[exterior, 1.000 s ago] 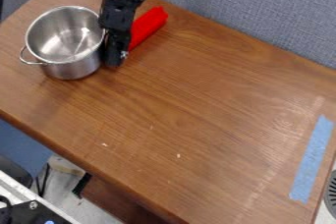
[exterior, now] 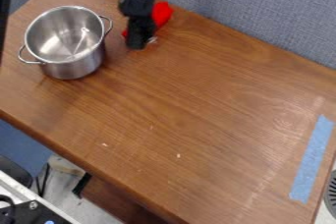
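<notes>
A steel pot [exterior: 66,43] with two handles stands at the upper left of the wooden table. Just right of it, my gripper [exterior: 138,37] reaches down from the top, dark and blurred; whether anything is between its fingers is hard to make out. A red object [exterior: 161,13] lies behind the gripper, partly hidden by it.
A blue strip [exterior: 309,157] runs along the table's right edge. The middle and lower part of the table are clear. A grey padded wall [exterior: 262,22] borders the back.
My gripper has risen a little and moved right, away from the pot's rim. More of the red object is now hidden behind it.
</notes>
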